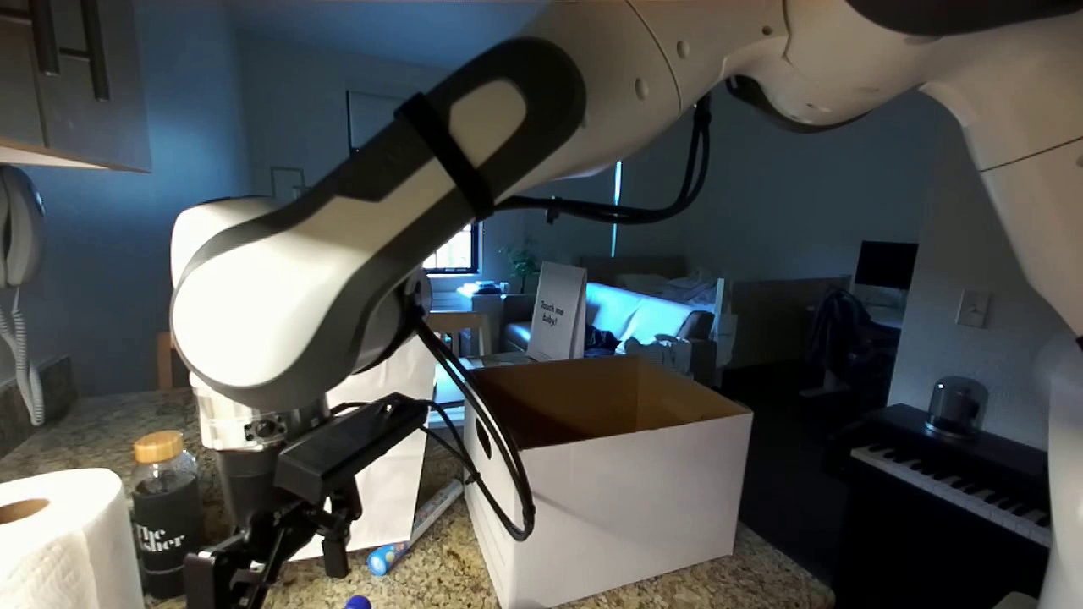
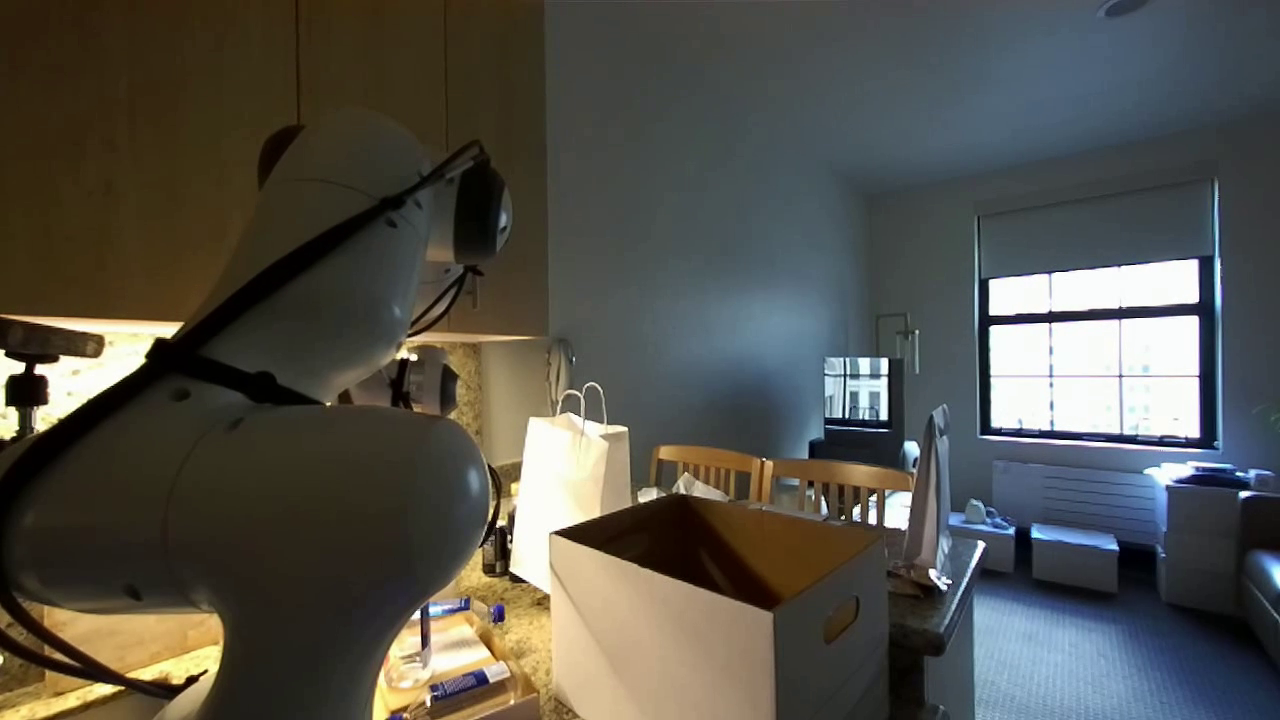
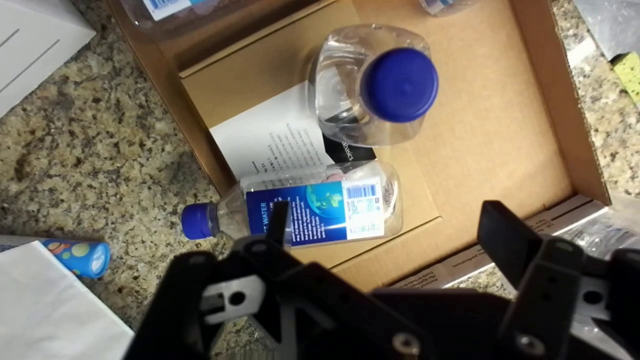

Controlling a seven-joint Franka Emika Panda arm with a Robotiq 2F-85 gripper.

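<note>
My gripper is open, its two fingers spread wide with nothing held. In the wrist view a clear water bottle (image 3: 318,207) with a blue label lies on its side across the edge of a shallow cardboard tray (image 3: 498,120), its blue cap poking out over the counter. Beyond it an upright clear bottle (image 3: 399,87) with a blue cap stands in the tray. The left finger overlaps the lying bottle's label in that view; whether they touch cannot be told. From the first exterior side, the gripper (image 1: 269,573) hangs low over the counter.
A tall white open box (image 1: 629,497) stands right of the gripper. A white paper bag (image 2: 576,492) and a blue-ended tube (image 1: 391,556) are beside it. Paper towels (image 1: 71,538) and a wood-capped bottle (image 1: 166,507) stand at left. More clear plastic (image 3: 606,231) lies by the tray.
</note>
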